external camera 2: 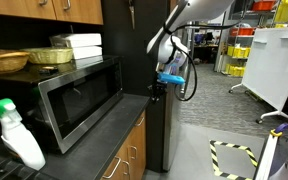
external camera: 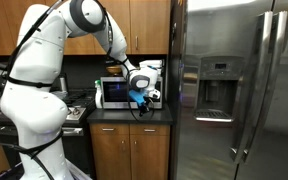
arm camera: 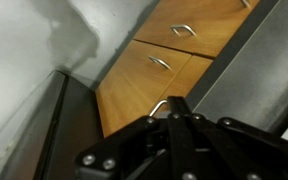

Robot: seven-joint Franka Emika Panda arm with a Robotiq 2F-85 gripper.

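Above the dark counter (external camera: 109, 116), in front of the right part of the microwave (external camera: 115, 92), hangs my gripper (external camera: 140, 110), pointing down. In the wrist view the fingertips of my gripper are close together at the bottom, shut, and nothing shows between them. Behind them lie wooden cabinet fronts (arm camera: 134, 78) with metal handles. The second exterior view has my gripper (external camera 2: 154, 99) small and dark beyond the far end of the microwave (external camera 2: 82, 102), apart from it.
A tall steel fridge (external camera: 210, 130) stands right of the counter. A white spray bottle (external camera 2: 22, 140) with a green top is near the microwave's front corner. Bowls (external camera 2: 8, 64) and white boxes (external camera 2: 76, 40) rest on top of the microwave. The visible counter stretch before it is clear.
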